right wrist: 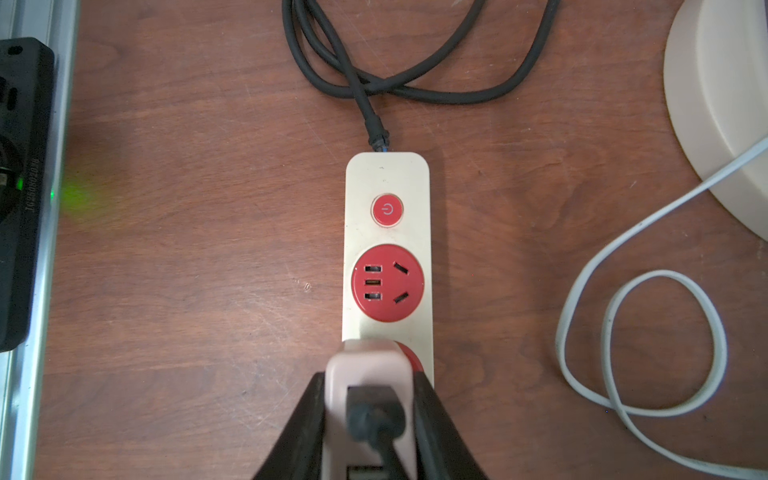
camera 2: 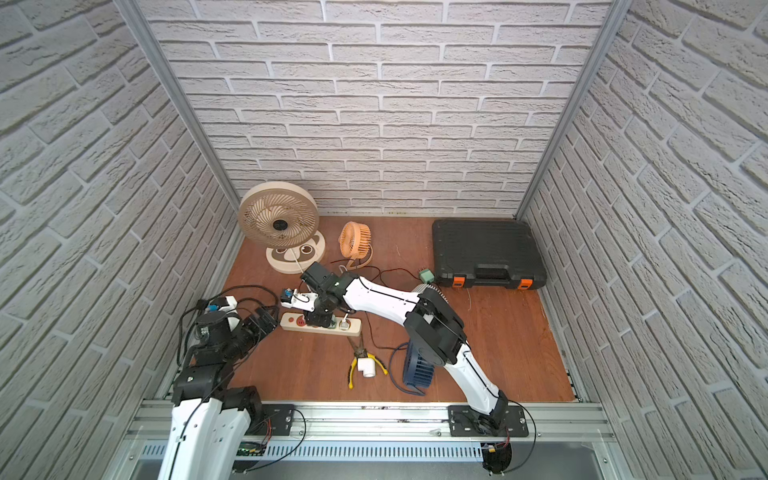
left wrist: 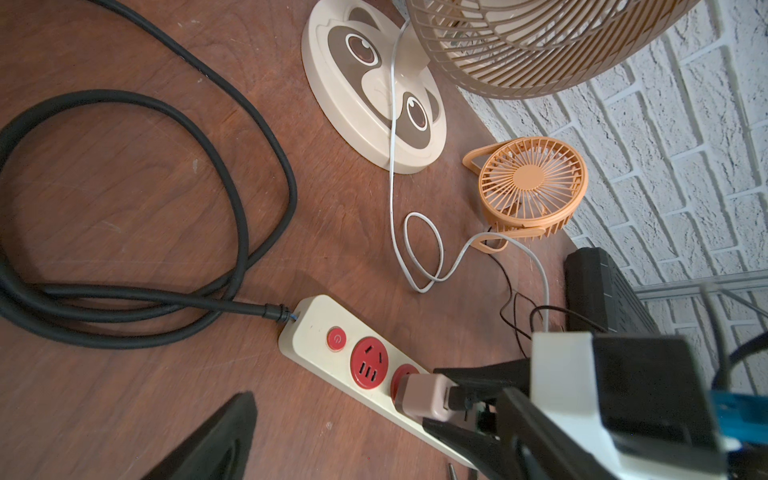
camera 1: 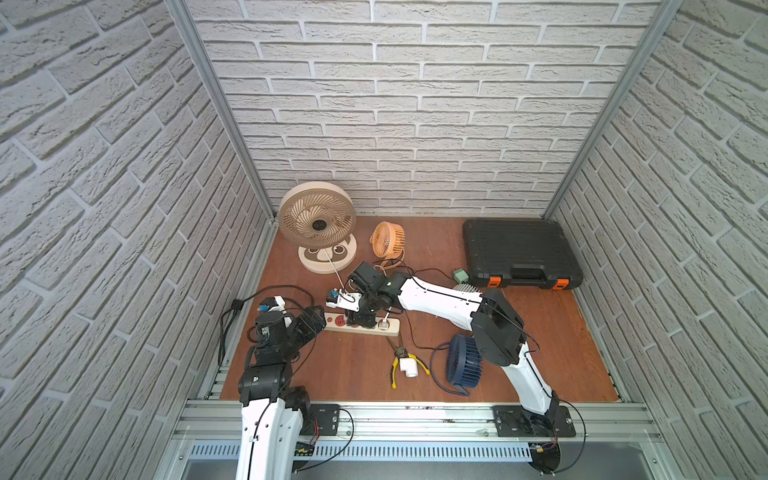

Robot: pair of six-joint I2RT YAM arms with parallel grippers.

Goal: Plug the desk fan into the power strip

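Note:
The cream power strip [right wrist: 389, 176], with its red sockets, lies flat on the table. My right gripper is shut on a whitish plug adapter [right wrist: 368, 364], one finger on each side. A black cable end sits in the adapter's back. The adapter is over the second red socket; whether its pins are inside is hidden. My left gripper is open and empty, left of the strip's end. The large beige fan [left wrist: 372, 88] and small orange fan [left wrist: 529, 177] stand behind. A white cord runs from the beige fan past my right gripper.
A coiled black cable [left wrist: 192, 120] leaves the strip's left end. In front lie yellow-handled pliers [camera 1: 394, 374] with a white block [camera 1: 409, 367] and a dark blue fan [camera 1: 464, 361]. A black case [camera 1: 521, 252] occupies the back right; the table's right side is clear.

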